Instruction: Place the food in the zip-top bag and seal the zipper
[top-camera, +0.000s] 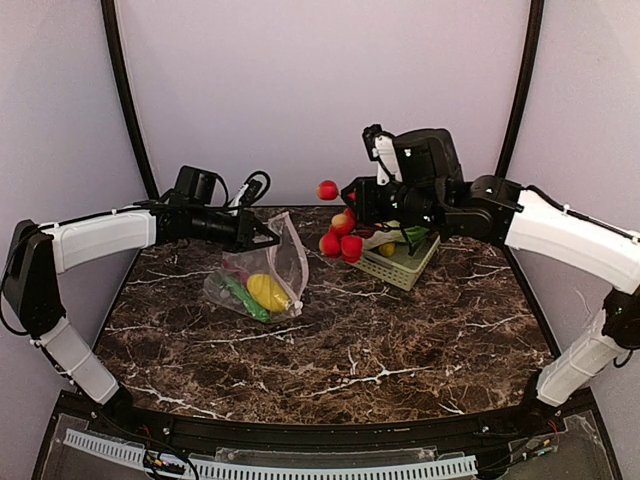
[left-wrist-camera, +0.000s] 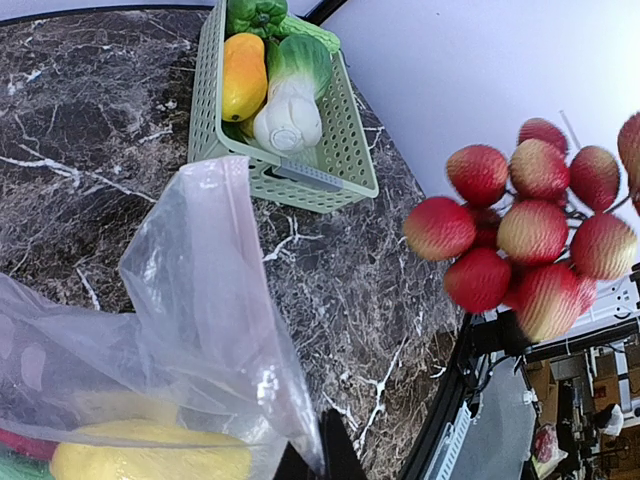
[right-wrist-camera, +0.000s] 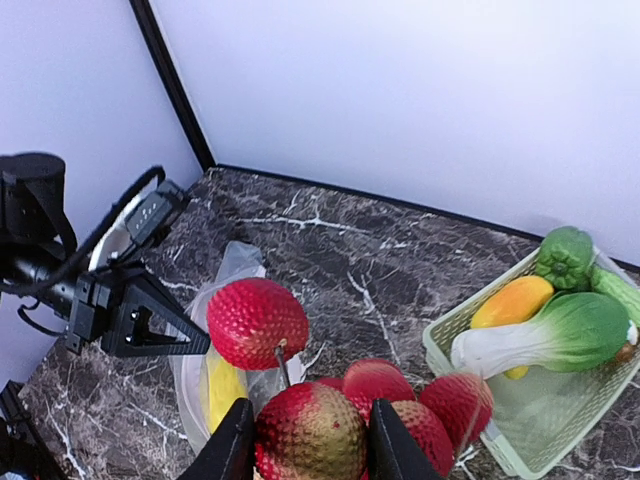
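Note:
My left gripper is shut, pinching the top edge of the clear zip bag. Inside the bag lie a yellow item and a green one. My right gripper is shut on a bunch of red-and-yellow fruit, held in the air right of the bag, several fruits dangling. The bag's opening is partly folded.
A pale green basket stands at the back right with a mango, bok choy and other green vegetables. The front of the marble table is clear.

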